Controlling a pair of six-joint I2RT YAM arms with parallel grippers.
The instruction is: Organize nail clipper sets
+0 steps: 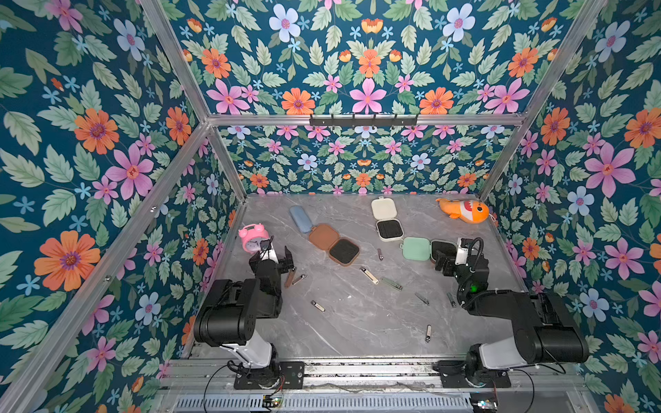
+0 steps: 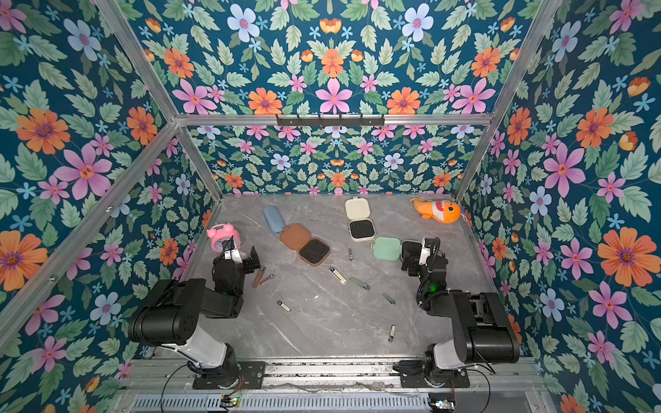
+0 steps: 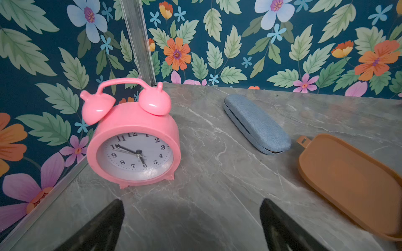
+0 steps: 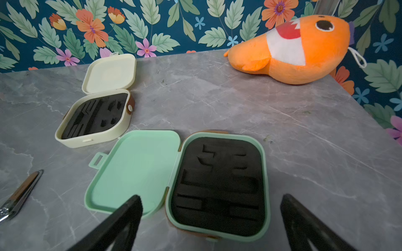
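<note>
Three cases lie unfolded on the grey table, their black foam slots empty: a brown case (image 1: 323, 235), a cream case (image 1: 384, 208) and a green case (image 4: 134, 167). Scattered across the middle and front are several clippers and small tools, among them a cream clipper (image 1: 369, 276), a green clipper (image 1: 391, 283), a brown tool (image 1: 290, 277) and a small clipper (image 1: 428, 333). My left gripper is open and empty, facing the pink clock. Over the green case's near side, my right gripper stands open with nothing between its fingers.
A pink alarm clock (image 3: 136, 138) stands at the left wall. Behind the brown case lies a blue glasses case (image 3: 257, 123). An orange plush toy (image 4: 293, 50) rests in the far right corner. Tabletop (image 1: 371, 320) strewn with small clippers and tools spreads between the arms at the front.
</note>
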